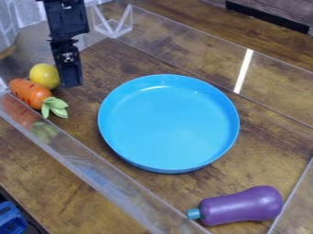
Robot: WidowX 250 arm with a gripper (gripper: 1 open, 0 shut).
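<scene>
My black gripper (69, 66) hangs at the upper left, open, its fingers just right of a yellow lemon-like object (44, 75). An orange toy carrot (29, 93) with pale green leaves lies just below them. A blue round plate (167, 122) sits in the middle, and a purple toy eggplant (242, 206) lies at the lower right.
Clear walls enclose the wooden table (146, 55), one running diagonally along the lower left beside the carrot. Bare table surrounds the plate. A blue object (10, 219) shows at the bottom left, outside the wall.
</scene>
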